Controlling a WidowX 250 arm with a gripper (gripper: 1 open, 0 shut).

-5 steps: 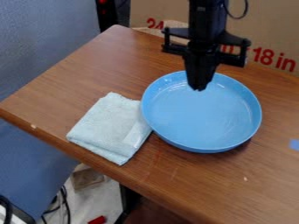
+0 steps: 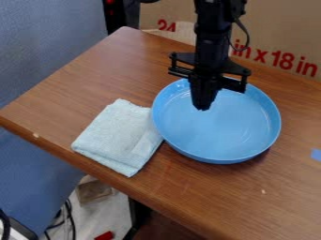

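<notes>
A light blue round plate (image 2: pixel 226 131) rests on the wooden table. My black gripper (image 2: pixel 201 97) hangs over the upper left part of the plate, its fingers pointing down. Whether its fingertips touch the plate, and whether they are open or shut, I cannot tell. A folded pale cloth (image 2: pixel 115 137) lies to the left of the plate, near the table's edge.
A cardboard sheet (image 2: pixel 286 32) stands behind the table. The wooden table (image 2: pixel 88 70) is clear at the back left and at the front right. Below its left edge are cables and a grey floor.
My gripper has moved down and to the left over the plate. The plate and the cloth look unmoved.
</notes>
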